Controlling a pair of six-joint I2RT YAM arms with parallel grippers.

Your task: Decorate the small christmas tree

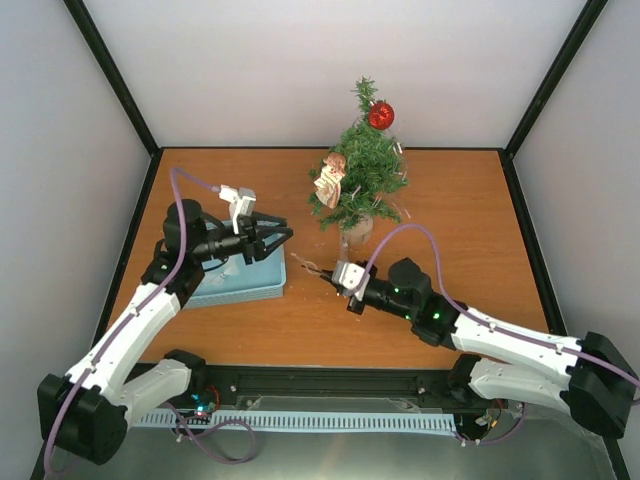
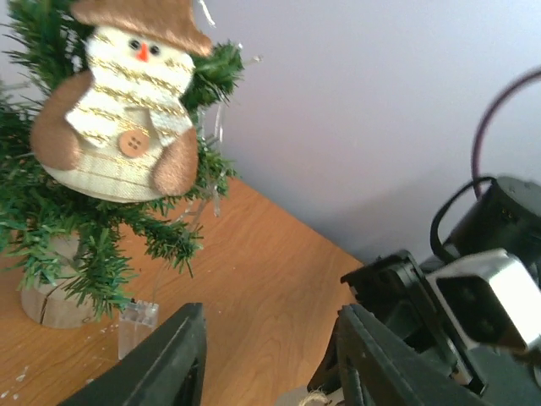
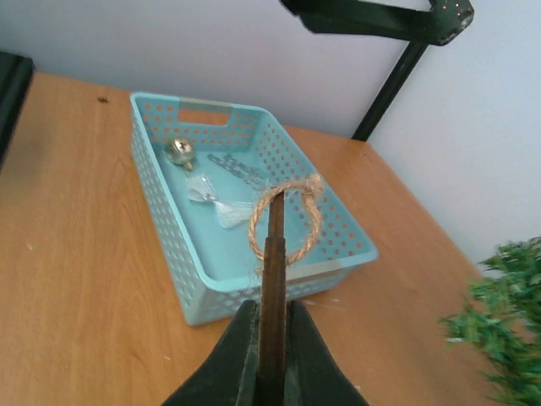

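The small green Christmas tree (image 1: 372, 165) stands at the back of the table on a wooden base (image 1: 358, 231). It carries a red ball (image 1: 381, 115) near the top and a snowman ornament (image 2: 122, 118) on its left side. My right gripper (image 1: 327, 275) is shut on a thin, flat brown ornament (image 3: 273, 296), seen edge-on in the right wrist view. Its twine loop (image 3: 254, 235) sticks out beyond the fingers. Left of the tree, my left gripper (image 1: 287, 227) is open with nothing between its fingers.
A light blue basket (image 1: 235, 296) sits at the left under my left arm. Inside it lie a silvery ball (image 3: 179, 152) and clear, glassy ornaments (image 3: 232, 213). A clear box lies on the table by the tree's base. The table's right side is bare.
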